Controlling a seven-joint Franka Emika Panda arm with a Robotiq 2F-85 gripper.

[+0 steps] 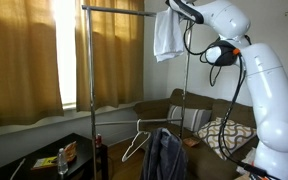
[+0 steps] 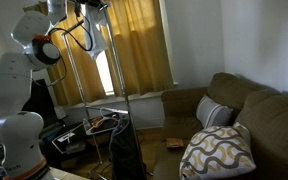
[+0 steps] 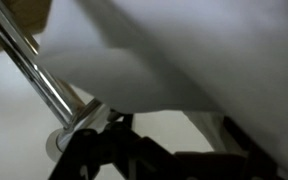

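Note:
A white cloth hangs at the right end of the metal rack's top bar. My gripper is up at that corner, its dark fingers spread apart at the bottom of the wrist view. Pale fabric covers much of that view, very close to the camera, and hides part of the fingers. Shiny rack tubing runs along the left. In exterior view 2 the white cloth hangs beneath the arm's end, beside the rack. Whether the fingers touch the fabric is unclear.
A white hanger hangs from the lower bar, beside a dark garment. Behind the rack is a brown sofa with patterned cushions. A dark table with a bottle stands left.

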